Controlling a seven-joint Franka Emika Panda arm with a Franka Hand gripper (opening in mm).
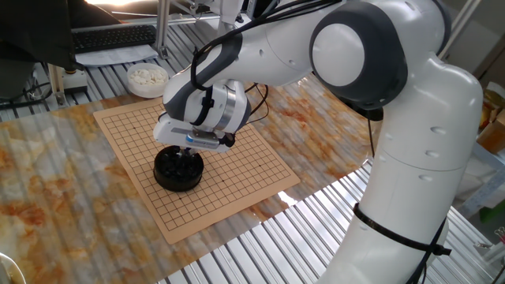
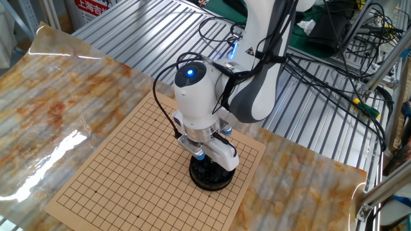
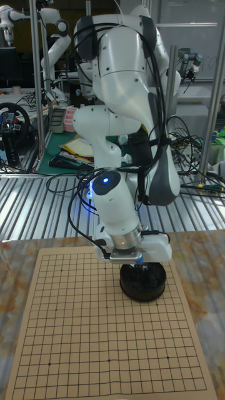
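A round black bowl (image 1: 178,180) filled with black stones stands on the tan grid board (image 1: 237,177). My gripper (image 1: 186,151) points down at the bowl's mouth, its fingertips at or just above the stones. In exterior view 2 the hand covers the far part of the bowl (image 2: 212,183). From the front, exterior view 3 has the hand over the back rim of the bowl (image 3: 142,287). The fingertips are small, dark and partly hidden, so whether they are apart or hold a stone does not show. No stones lie on the visible part of the board (image 2: 128,173).
A bowl of white stones (image 1: 147,80) stands behind the board, near a keyboard (image 1: 114,38). The marbled table (image 1: 59,173) is clear around the board. Slatted metal (image 2: 135,38) borders the table on the arm's side, with loose cables beyond.
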